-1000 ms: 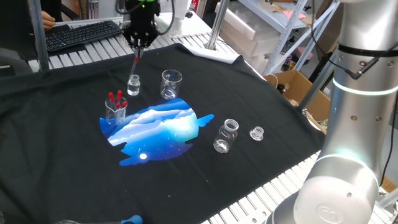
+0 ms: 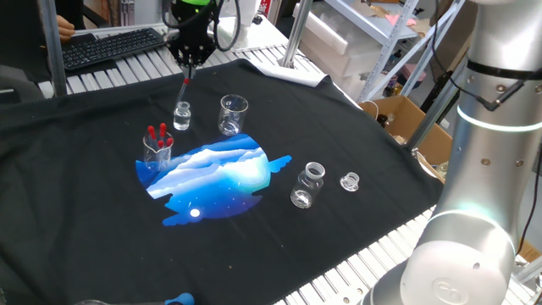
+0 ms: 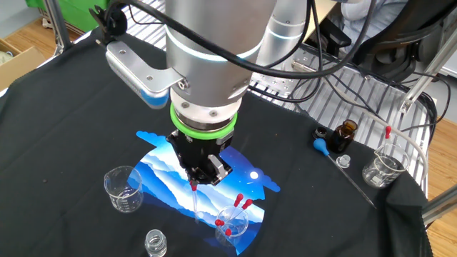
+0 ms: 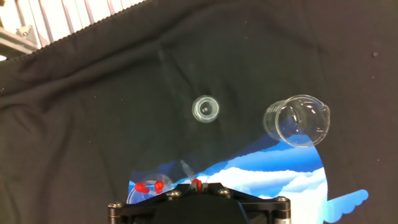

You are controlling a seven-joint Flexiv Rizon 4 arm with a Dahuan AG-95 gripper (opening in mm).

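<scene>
My gripper [image 3: 194, 181] is shut on the red bulb of a glass dropper [image 3: 195, 203], which hangs nearly upright with its tip down. The wrist view shows the red bulb [image 4: 197, 184] between the fingertips. A small clear bottle [image 4: 205, 109] stands open on the black cloth, apart from the dropper in this view. In exterior view 1 the dropper's lower end lines up with the mouth of that bottle [image 2: 182, 117]. A beaker [image 3: 232, 223] with several red-bulbed droppers stands close to the held dropper. An empty beaker [image 4: 297, 121] is on the bottle's other side.
A larger clear jar [image 2: 307, 186] and a glass stopper [image 2: 350, 181] stand apart on the cloth. Elsewhere are a brown bottle [image 3: 344, 135], a blue-bulbed pipette [image 3: 321, 147] and another beaker [image 3: 385, 165]. Bare cloth [image 4: 106, 130] lies left of the small bottle.
The arm and gripper have shifted only slightly, with the dropper staying in the grip. The glassware on the cloth has not moved.
</scene>
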